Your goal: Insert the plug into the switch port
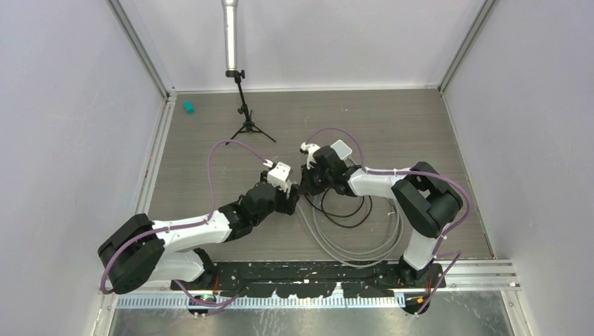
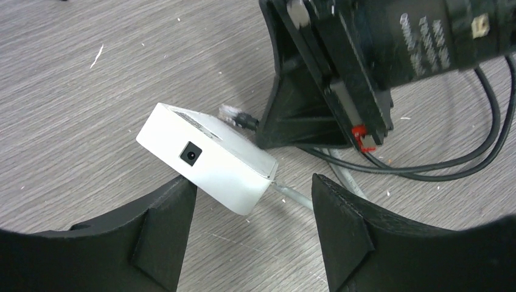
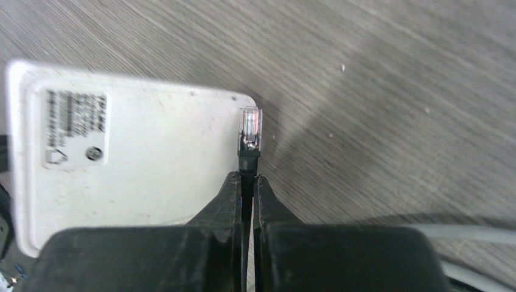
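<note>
The white switch box lies ahead of my left gripper, whose fingers stand apart. The left fingertip is close to the box's near corner, while a gap shows at the right one. A small dark round socket marks its near side. My right gripper is shut on a black cable that ends in a clear plug. In the right wrist view this plug overlaps the corner of the label-bearing face of the switch box. Whether they touch is unclear. The port for the plug is hidden.
A grey cable leads off the box's right end. Coiled grey cable and black cable lie under the right arm. A tripod and a teal piece stand farther back. Left of centre the table is clear.
</note>
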